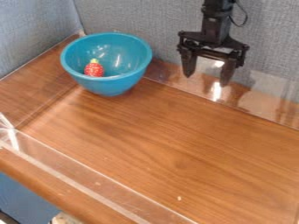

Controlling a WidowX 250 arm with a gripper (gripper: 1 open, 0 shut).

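Note:
A turquoise bowl (pixel 122 74) stands at the back left of the wooden table. Inside it, toward its left, is a small red strawberry-like object (pixel 93 68) with a pale top. The black gripper (pixel 207 70) hangs at the back, right of the bowl and apart from it, its fingers open with nothing seen between them.
Grey padded walls border the table at the back and left. A clear low barrier runs along the edges. The middle and right of the table are bare. Below the front-left edge a small pale object lies at the bottom of the view, too cut off to identify.

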